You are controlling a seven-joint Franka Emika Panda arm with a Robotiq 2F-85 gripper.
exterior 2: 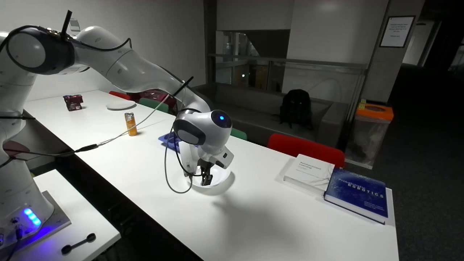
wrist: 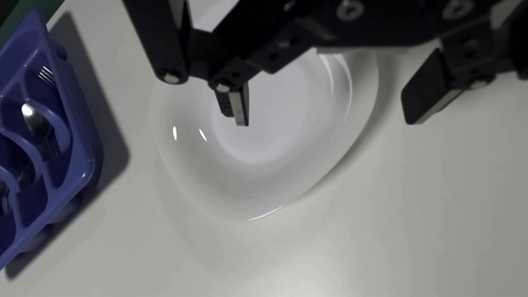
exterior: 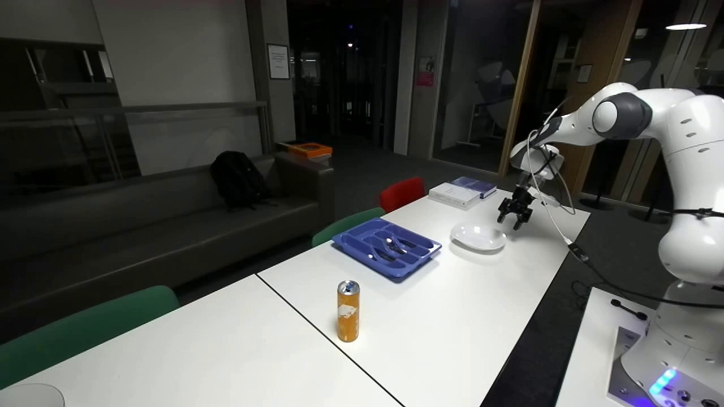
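A white plate (exterior: 478, 237) lies on the table, empty as the wrist view shows. My gripper is open, its fingers spread wide over the right part of the plate (wrist: 257, 183) in the wrist view. One finger (wrist: 240, 106) overlaps the plate's middle there, while the other finger (wrist: 428, 91) appears beyond its right rim over bare table. Exterior view 1 puts the gripper (exterior: 510, 218) just past the plate's right edge, low over the table. Nothing is between the fingers.
A blue cutlery tray (exterior: 400, 275) with spoons and forks sits beside the plate. Two books, one white (exterior 2: 309, 174) and one blue (exterior 2: 356, 191), lie at the table's far end. An orange can (exterior: 348, 315) stands upright. Table near the plate is otherwise clear.
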